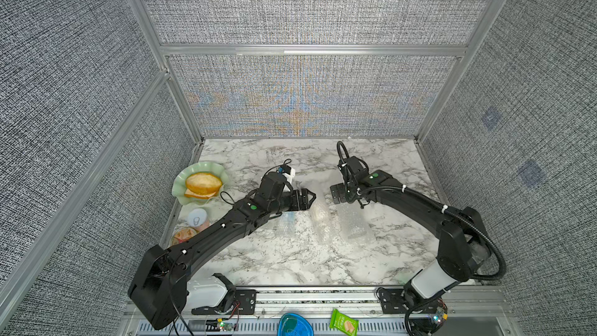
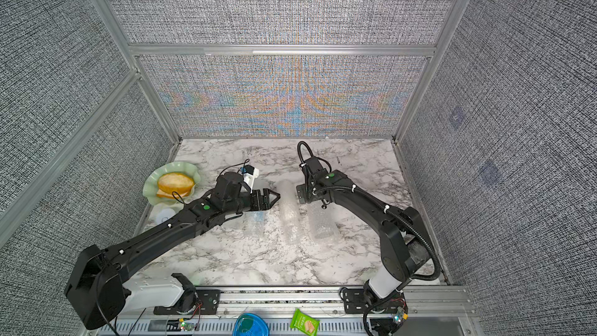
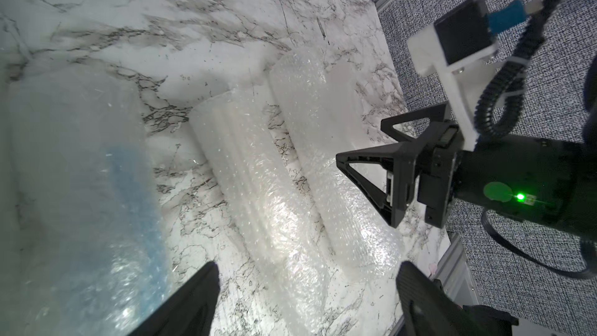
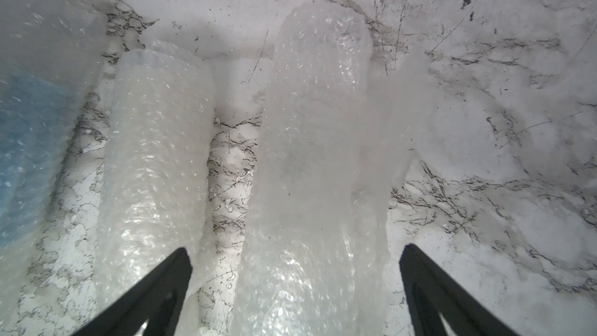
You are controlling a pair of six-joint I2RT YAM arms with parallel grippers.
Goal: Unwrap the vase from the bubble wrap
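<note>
Three long bubble-wrapped rolls lie side by side on the marble tabletop. The left wrapped roll [image 3: 93, 193] shows something blue through the plastic. The middle wrapped roll [image 3: 261, 193] and the right wrapped roll [image 4: 304, 180] look clear and whitish, the right one with a loose flap [image 4: 398, 118] along its side. Which roll contains the vase cannot be told. My left gripper [image 1: 309, 198] is open above the left and middle rolls, empty. Over the right roll, my right gripper [image 1: 334, 193] hangs open, its fingers [image 4: 168, 286] apart with nothing between them.
At the left edge of the table stand a green scalloped bowl [image 1: 180, 183] holding a bread-like item [image 1: 204, 182], a white-lidded can [image 1: 197, 216] and a round item [image 1: 184, 235]. The table's right side is clear. Both grippers are close together.
</note>
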